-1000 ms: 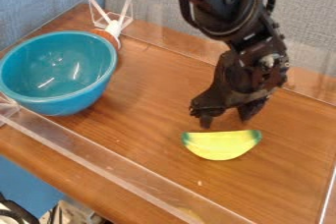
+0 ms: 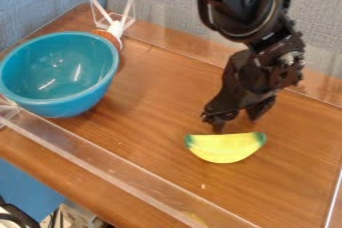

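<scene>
A yellow banana-like toy (image 2: 225, 147) with green tips lies on the wooden table. Just above and behind it, at the lower end of the black arm, my gripper (image 2: 237, 116) is open, its fingers pointing down, with no object seen between them. A turquoise bowl (image 2: 60, 82) stands on the left side of the table.
A white pronged object (image 2: 110, 24) with an orange part stands behind the bowl. The wooden table (image 2: 174, 187) is clear in the middle and front. Clear edging runs along its back and front left, and a grey wall closes off the back.
My arm and gripper have shifted slightly to the right. The toy and the bowl have stayed in place.
</scene>
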